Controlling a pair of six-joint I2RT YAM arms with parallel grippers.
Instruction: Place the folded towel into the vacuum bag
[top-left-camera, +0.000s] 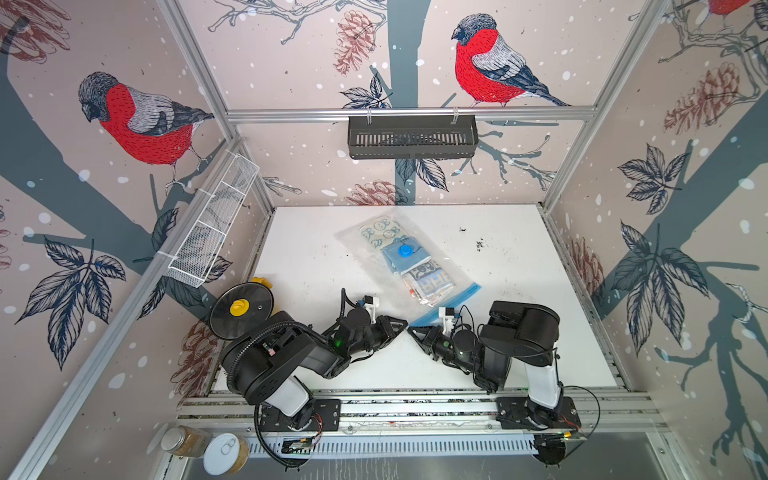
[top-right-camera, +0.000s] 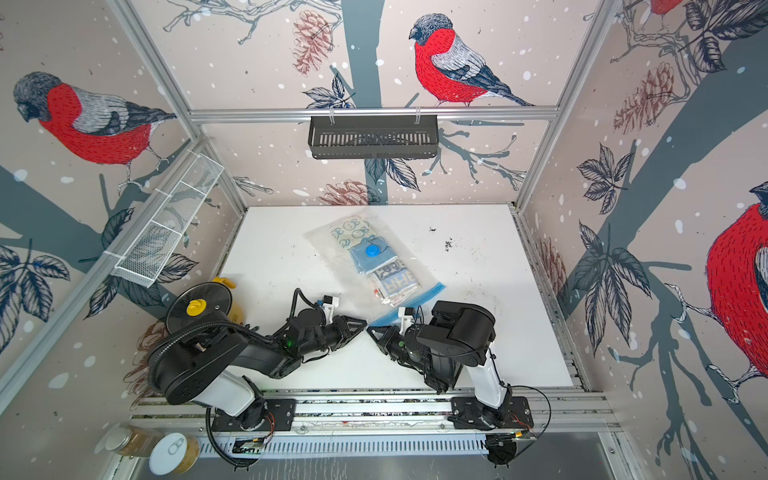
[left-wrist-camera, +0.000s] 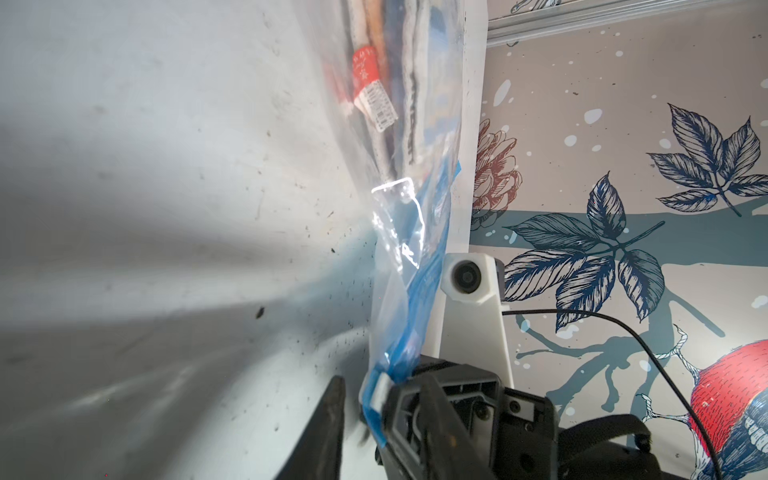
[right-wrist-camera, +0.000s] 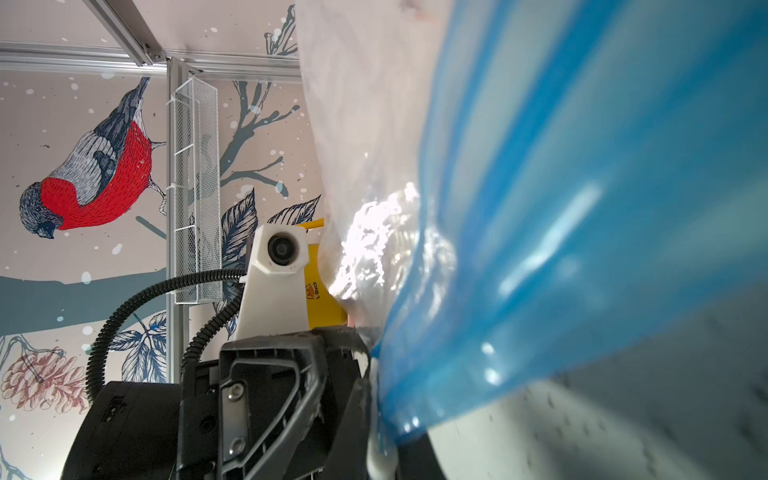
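Note:
The clear vacuum bag (top-left-camera: 364, 236) lies diagonally on the white table, with folded fabric (top-left-camera: 428, 278) and a blue folded piece (top-right-camera: 366, 260) inside, showing a red label (left-wrist-camera: 366, 70) in the left wrist view. Its blue zip end (right-wrist-camera: 560, 240) reaches down to the front between the grippers. My right gripper (top-left-camera: 416, 331) is shut on that blue zip edge. My left gripper is part open at the bag's near corner, close to the right gripper's tip; whether anything is between its fingers is unclear.
A black pan-like lid (top-left-camera: 260, 308) with yellow knob stands at the left edge. A white wire basket (top-left-camera: 212, 220) and a dark shelf (top-left-camera: 412, 136) hang on the frame. The table's right is mostly clear.

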